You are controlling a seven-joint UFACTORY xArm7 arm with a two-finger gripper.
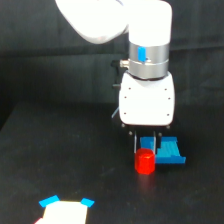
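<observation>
A red cylinder-like object [145, 161] stands on the dark table, right of centre in the camera view. Just above it hangs my gripper [146, 147], with the white hand over the red object's top. Two dark fingers reach down near the red object's upper part. Whether they touch it, or how far apart they are, is too small to make out. A blue object [170, 151], perhaps a shallow tray or box, lies right behind and to the right of the red one, partly hidden by the fingers.
At the bottom left, a white piece [65, 212] has blue corner patches and a little red at its left edge. The dark table [60, 150] is bare on the left and in the middle.
</observation>
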